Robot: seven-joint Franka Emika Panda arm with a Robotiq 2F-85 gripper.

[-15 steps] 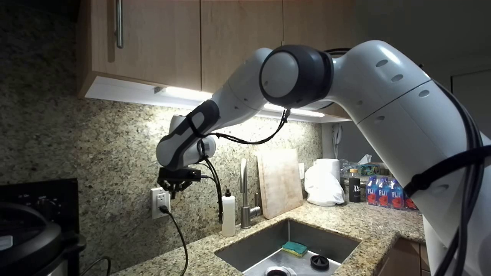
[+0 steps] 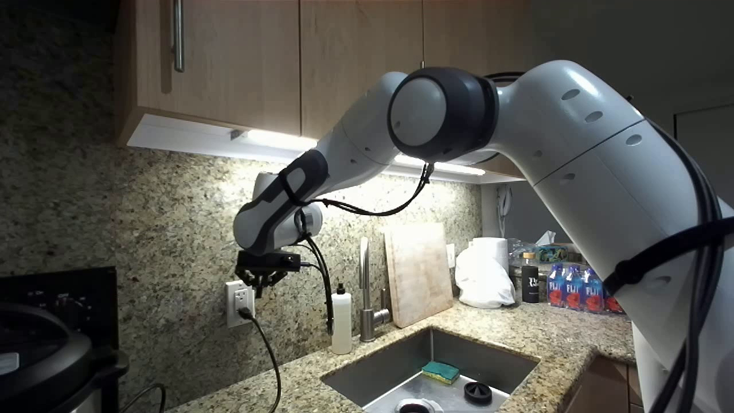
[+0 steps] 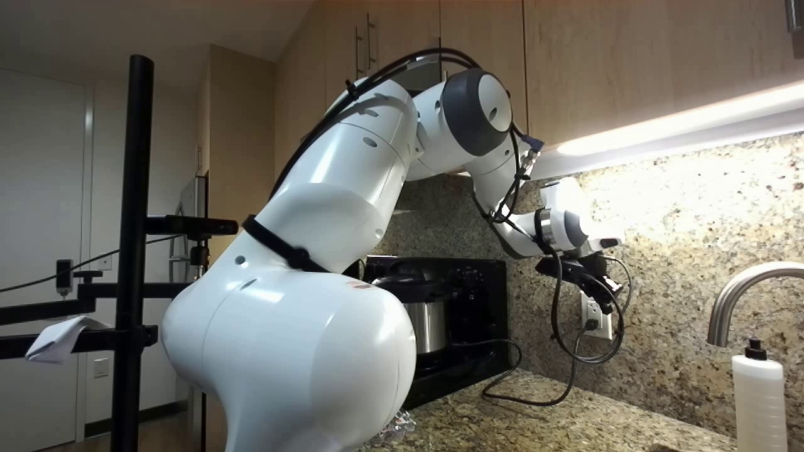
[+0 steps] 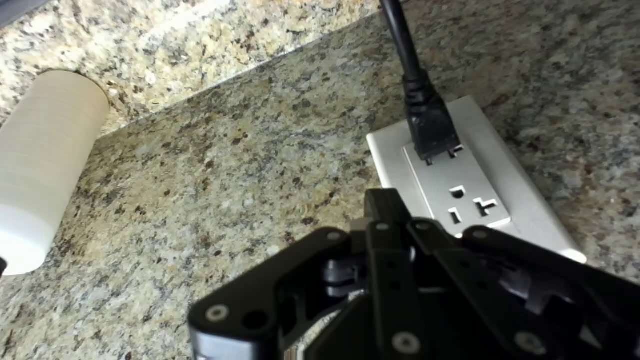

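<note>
A white wall outlet (image 4: 390, 157) is set in the granite backsplash, with a black plug (image 4: 433, 123) seated in one of its sockets. The other socket (image 4: 468, 204) is empty. In the wrist view, my gripper is shut, its black fingers together and nothing visible between them; its tips overlap the outlet's edge there. Exterior view 1 has the gripper (image 2: 259, 289) up at the top of the outlet (image 2: 234, 316), above the plug (image 2: 244, 313). Whether the fingertips touch the plate I cannot tell.
From the plug, a black cord (image 2: 269, 351) runs down to the counter. A white bottle (image 2: 341, 323) and the faucet (image 2: 366, 296) stand right of the outlet, behind the sink (image 2: 440, 344). A black-lidded cooker (image 2: 41, 358) is at the left; cabinets (image 2: 227, 62) hang overhead.
</note>
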